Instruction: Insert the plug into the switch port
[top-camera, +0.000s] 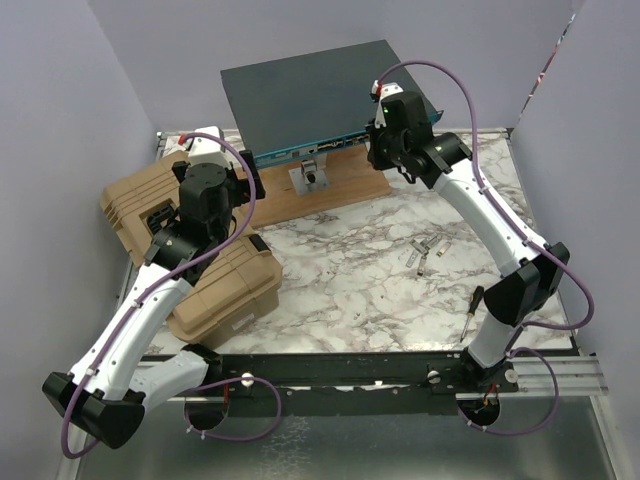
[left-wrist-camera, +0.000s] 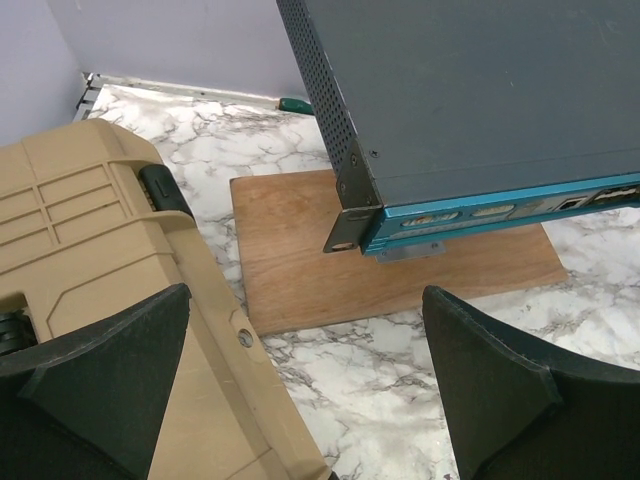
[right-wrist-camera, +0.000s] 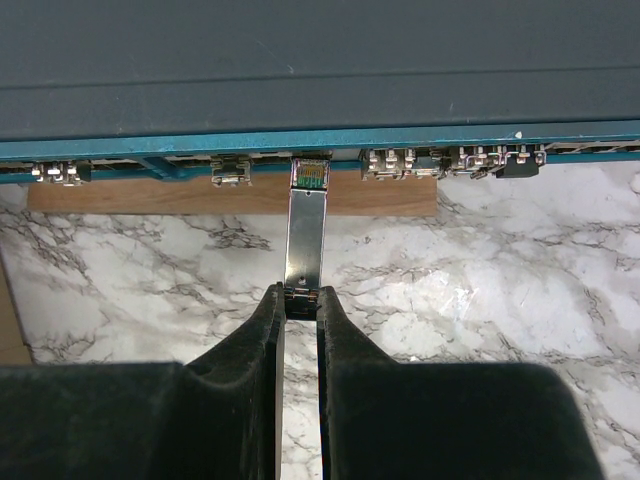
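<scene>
In the right wrist view my right gripper is shut on the plug (right-wrist-camera: 305, 225), a slim metal module held upright with its gold contacts at the front edge of the switch (right-wrist-camera: 300, 70); I cannot tell whether it sits inside a port. Other modules line that edge on both sides. In the top view the right gripper (top-camera: 376, 145) is at the switch's right front. My left gripper is open and empty in the left wrist view, below the switch's left corner (left-wrist-camera: 360, 215).
Tan cases (top-camera: 225, 290) fill the left side. A wooden board (top-camera: 350, 185) lies under the switch. Small loose modules (top-camera: 425, 250) and a screwdriver (top-camera: 470, 310) lie on the marble top at right; its front middle is clear.
</scene>
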